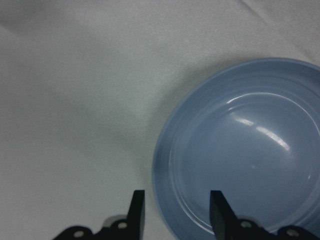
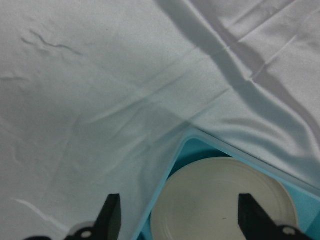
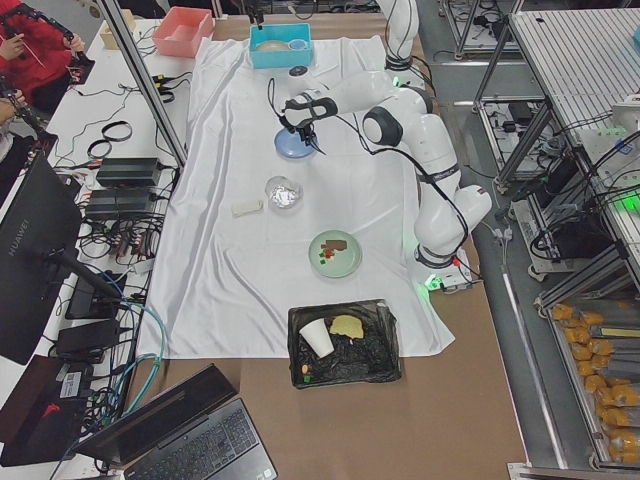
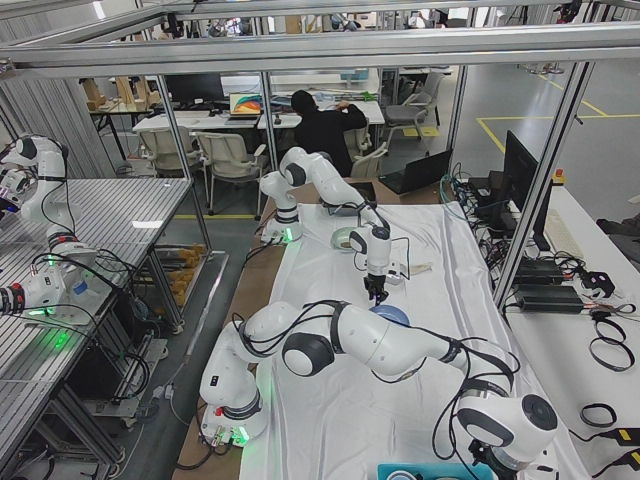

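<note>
A blue plate [image 1: 240,150] lies on the white cloth under my left gripper, whose open fingers stand over its left rim with nothing between them. The same plate [image 3: 290,148] shows beneath that arm in the left camera view. My right gripper is open above a cyan bin [image 2: 245,152], in which a pale round plate [image 2: 220,200] lies; nothing is held between its fingers.
A green plate [image 3: 333,267] with small food pieces, a foil-like round item [image 3: 283,192] and a pale bar [image 3: 247,207] lie on the cloth. A black lined tray [image 3: 360,365] holds a white cup and yellow item at the near end.
</note>
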